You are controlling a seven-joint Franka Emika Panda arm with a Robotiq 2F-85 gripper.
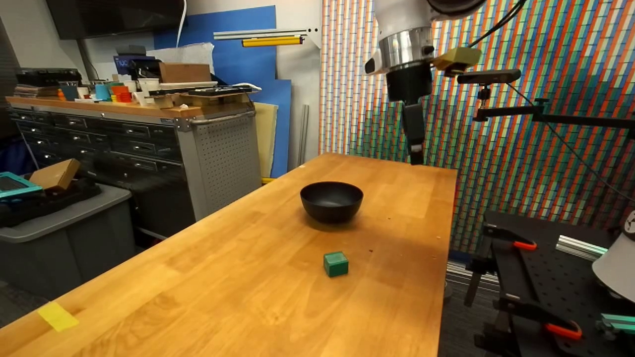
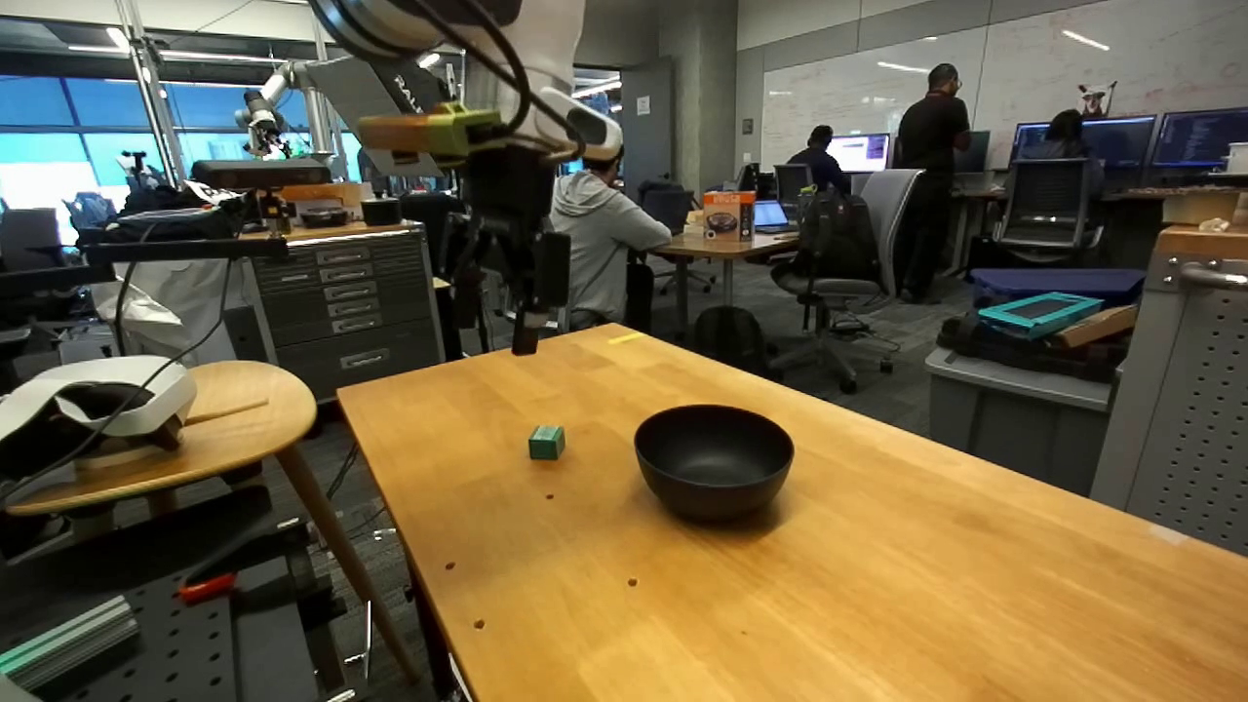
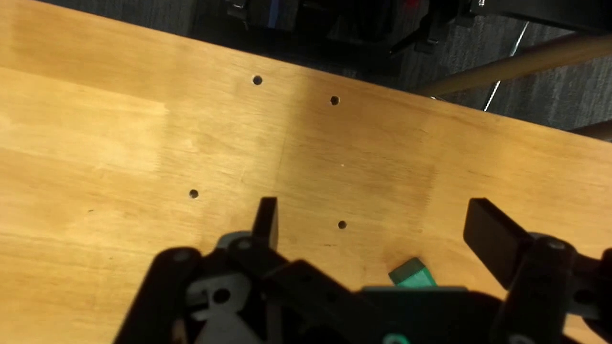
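Observation:
A small green block [image 1: 336, 265] rests on the wooden table, apart from a black bowl [image 1: 331, 203]. The second exterior view shows the green block [image 2: 546, 443] to the left of the bowl [image 2: 714, 461], whose visible inside looks empty. My gripper [image 1: 416, 155] hangs in the air above the table. Seen from the wrist, the gripper is open, its two fingers wide apart with mostly bare table below the gap. At the lower edge of that gap the green block [image 3: 415, 275] shows in part, the rest hidden behind the gripper's body. The bowl is outside the wrist view.
The wooden table [image 1: 250, 267] is otherwise clear, apart from a yellow tape piece [image 1: 57, 316] at its near left edge. A camera [image 1: 489, 77] on a black arm stands off the table's right side. Small holes dot the tabletop.

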